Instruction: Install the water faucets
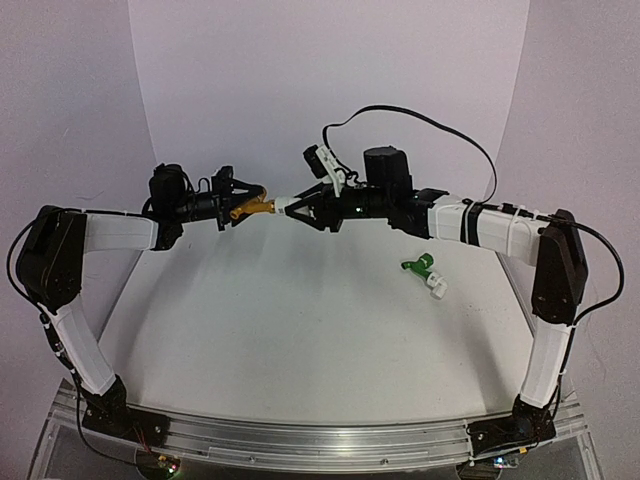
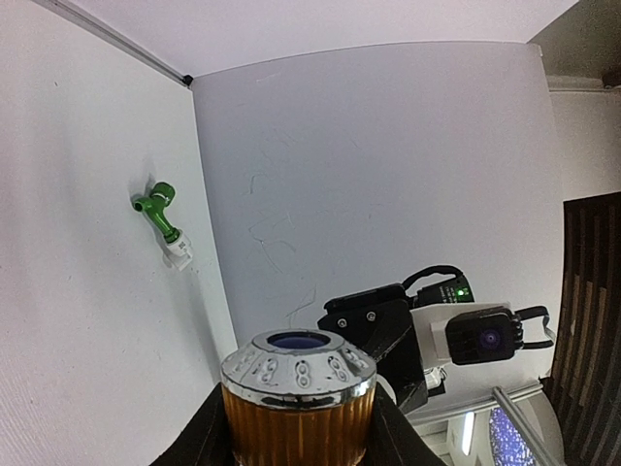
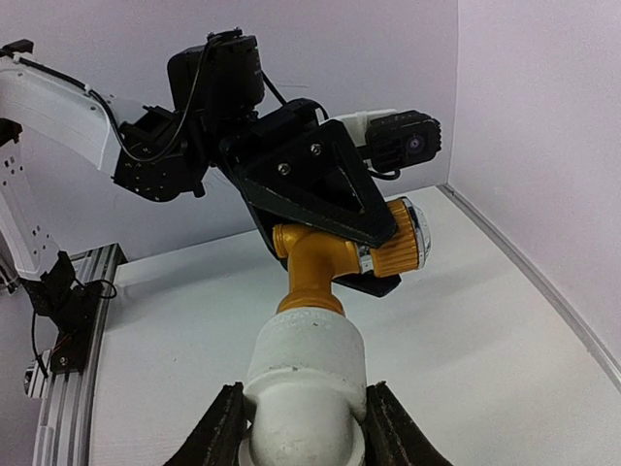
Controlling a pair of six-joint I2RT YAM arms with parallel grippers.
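An orange faucet [image 1: 250, 207] with a silver-capped handle [image 2: 299, 364] is held in the air by my left gripper [image 1: 249, 200], which is shut on its handle side. From the right, my right gripper [image 1: 300, 206] is shut on a white pipe fitting [image 3: 306, 354]. The faucet's outlet stem [image 3: 310, 282] lines up with the fitting's mouth and appears to meet it in the right wrist view. How deep the stem sits inside cannot be seen. Lying on the table at the right is a green faucet [image 1: 420, 265] with a white fitting [image 1: 437, 286] on its end.
Most of the white table [image 1: 290, 330] below the arms is bare. A metal rail [image 1: 300, 445] runs along the front edge, and pale walls enclose the back and sides. A black cable [image 1: 440, 118] loops above the right arm.
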